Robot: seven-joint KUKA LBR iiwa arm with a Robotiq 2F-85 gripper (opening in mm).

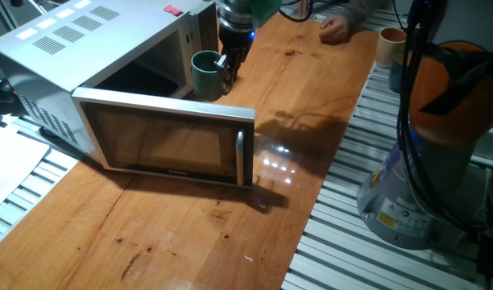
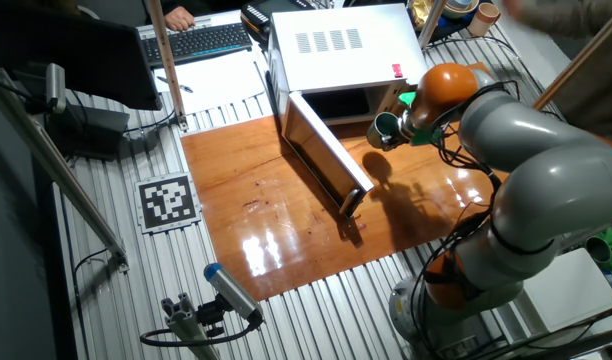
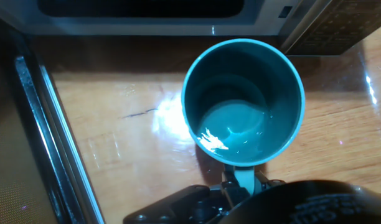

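Observation:
A teal mug (image 3: 197,99) hangs upright in front of the open microwave (image 1: 101,40), its mouth facing the wrist camera. My gripper is shut on the mug's handle (image 3: 244,177). Inside the mug the bottom looks glossy; whether it holds liquid is hard to tell. In exterior view 2 the mug (image 2: 383,128) appears above the table, its shadow falling apart from it. The microwave door (image 1: 166,141) stands swung wide, with the mug on the cavity side of it. Part of the dark cavity (image 1: 138,80) shows behind the door's top edge.
Bare wooden table (image 1: 230,234) stretches in front of the door. A person's hand (image 1: 335,30) rests near the far table edge. An orange-brown cup (image 1: 390,48) stands on the slatted surface, near my arm's base (image 1: 399,209). A marker board (image 2: 168,202) lies left.

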